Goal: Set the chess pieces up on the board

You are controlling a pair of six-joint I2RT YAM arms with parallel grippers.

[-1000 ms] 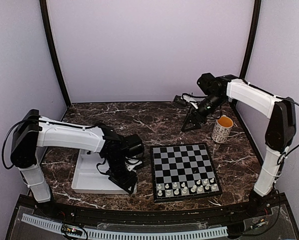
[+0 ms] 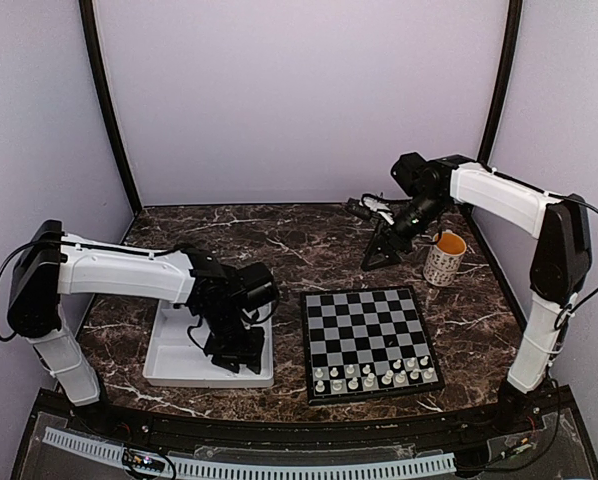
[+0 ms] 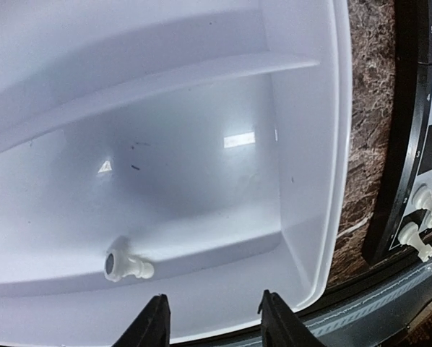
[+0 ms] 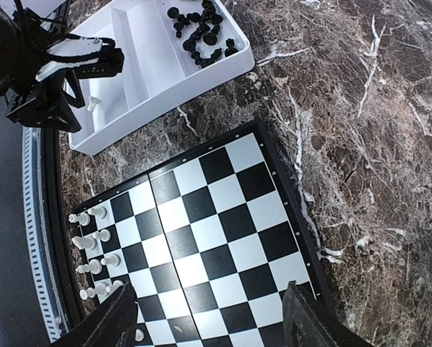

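My left gripper is over the front compartment of the white tray (image 2: 164,360), open and empty. Beneath it, a lone white piece (image 3: 126,265) lies on its side in that compartment. Several black pieces (image 4: 210,36) are in another compartment, seen in the right wrist view. The chessboard (image 2: 364,325) carries white pieces (image 2: 369,382) along its front rows; the rest of its squares are bare. My right gripper hangs open and empty above the back of the board.
An orange-lined patterned cup (image 2: 441,262) stands at the right of the board. The marble table (image 2: 239,225) is clear at the back.
My left arm has drawn slightly left, from the tray's right edge to over its inside. The right arm looks almost unchanged.
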